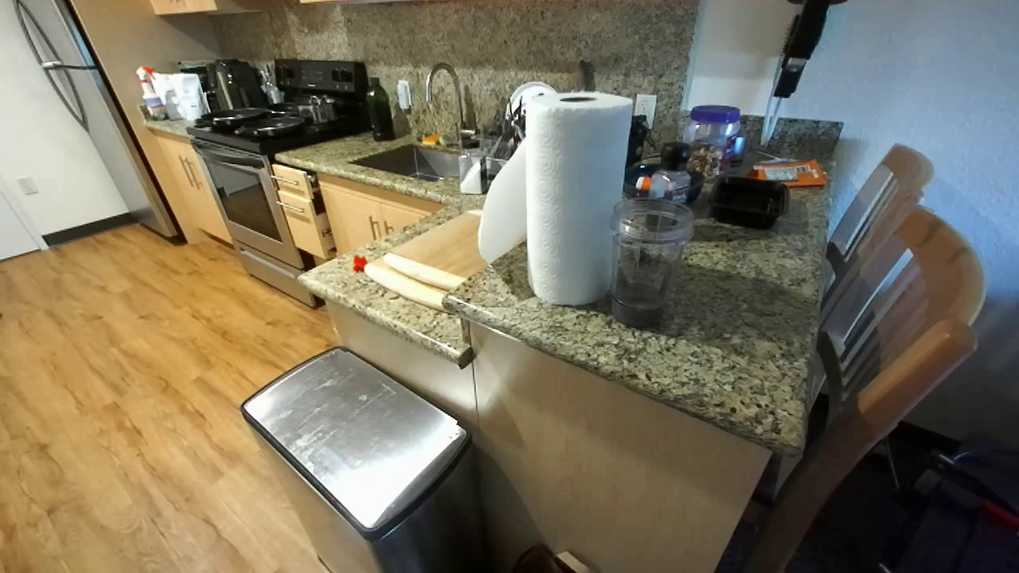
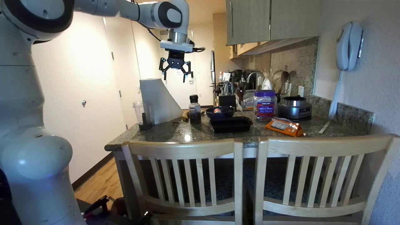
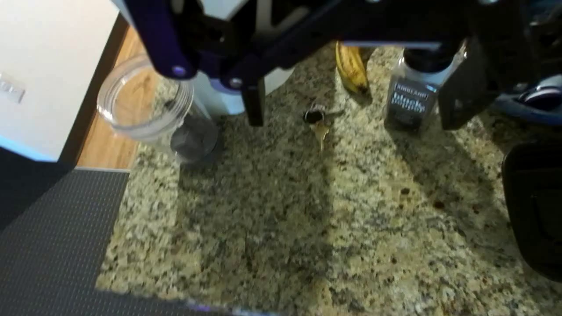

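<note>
My gripper (image 2: 175,78) hangs above the counter, pointing down with its fingers spread apart. In the wrist view its dark fingers (image 3: 255,102) stand wide apart with nothing held between them. Below them a black pepper bottle (image 3: 408,102), keys (image 3: 319,126) and a banana (image 3: 350,67) rest on the granite counter (image 3: 263,210). The clear plastic cup (image 3: 145,102) stands upright at the left, beside the paper towel roll (image 1: 579,200). A dark piece at the top edge of exterior view 1 is probably part of the gripper; the rest is cut off.
A black tray (image 2: 230,124), a dark bowl (image 2: 221,112), a purple-lidded nut jar (image 2: 265,105) and an orange packet (image 2: 285,126) occupy the counter's right half. Chairs (image 2: 185,150) line its near side. Bare granite lies between cup and tray.
</note>
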